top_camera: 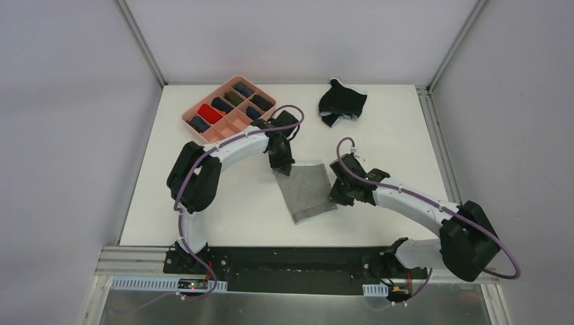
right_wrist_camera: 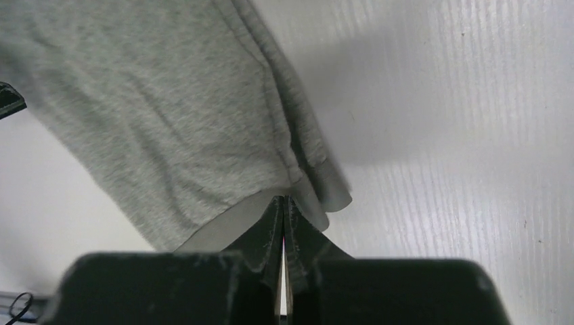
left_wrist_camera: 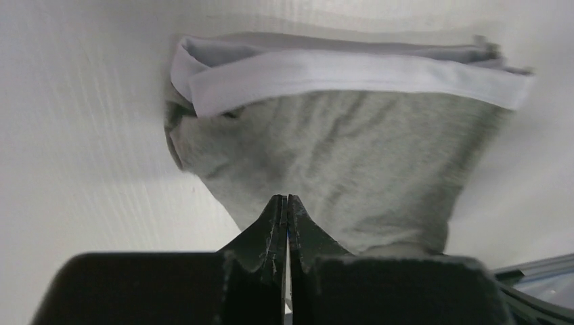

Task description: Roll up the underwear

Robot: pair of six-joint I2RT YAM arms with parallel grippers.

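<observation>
Grey underwear (top_camera: 301, 193) lies flat and folded on the white table, its lighter band along the back edge (left_wrist_camera: 352, 71). My left gripper (top_camera: 286, 169) is shut above the underwear's back-left corner; in the left wrist view its closed tips (left_wrist_camera: 284, 200) point at the grey cloth. My right gripper (top_camera: 333, 198) is shut at the front-right corner; in the right wrist view its tips (right_wrist_camera: 283, 201) sit over the folded edge (right_wrist_camera: 304, 176). Nothing shows between either pair of fingers.
A pink divided box (top_camera: 234, 126) with several rolled garments sits at the back left. A pile of dark cloth (top_camera: 342, 101) lies at the back right. The table (top_camera: 169, 217) is clear at left, front and far right.
</observation>
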